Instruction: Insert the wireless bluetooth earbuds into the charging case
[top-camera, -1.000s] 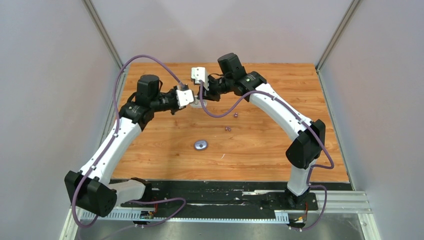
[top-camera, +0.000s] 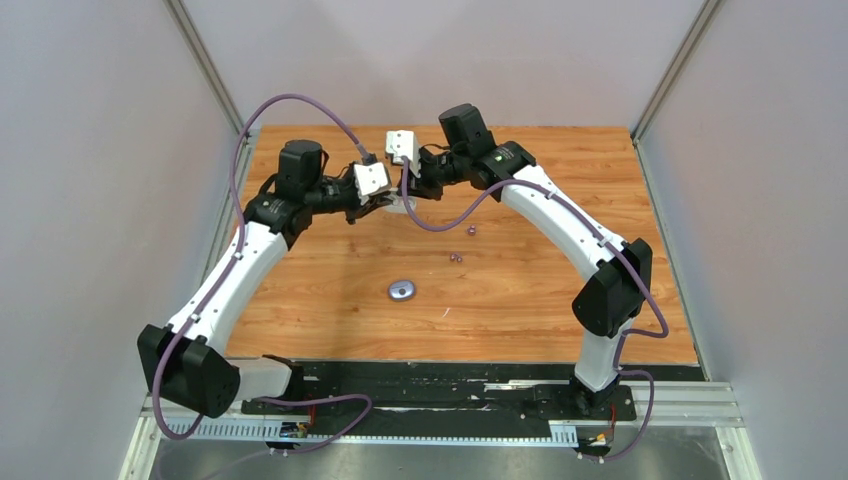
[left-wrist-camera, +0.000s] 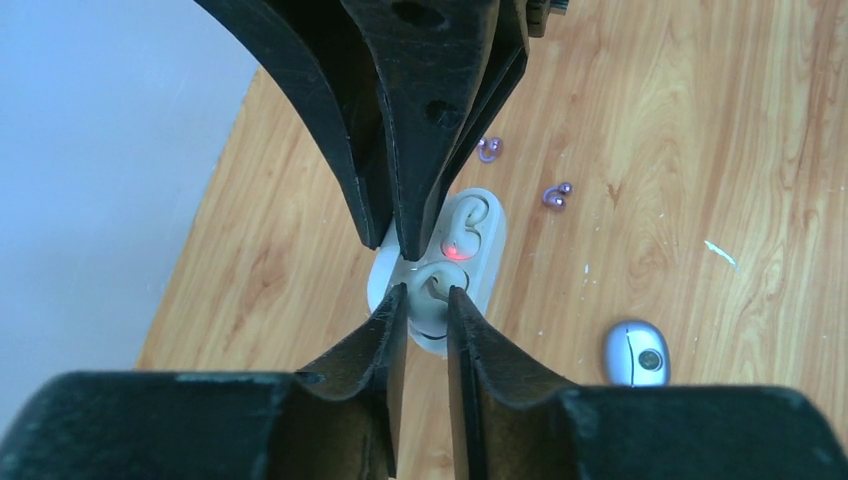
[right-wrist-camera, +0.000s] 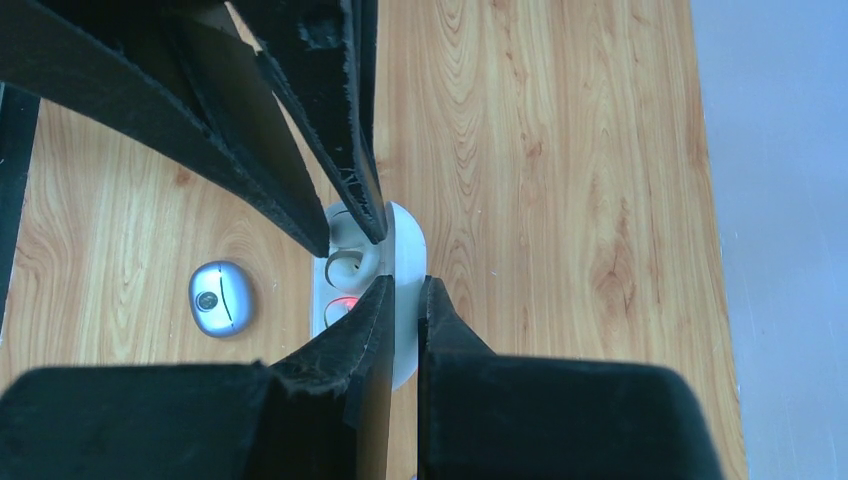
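Note:
The white charging case (left-wrist-camera: 485, 240) has a red light glowing and pale rounded shapes in its wells. My right gripper is shut on the case, seen from the side of its white lid in the right wrist view. My left gripper is over the near well, its fingertips a little apart at a pale earbud in or at that well; whether it grips it I cannot tell. In the top view both grippers meet above the upper middle of the table, largely hiding the case.
A silver oval object (top-camera: 402, 290) lies on the wooden table, with small purple pieces (top-camera: 455, 258) (top-camera: 471, 230) to its upper right. The front and right of the table are mostly clear.
My left arm has moved slightly up and toward the right in the top view. The right arm has shifted very slightly.

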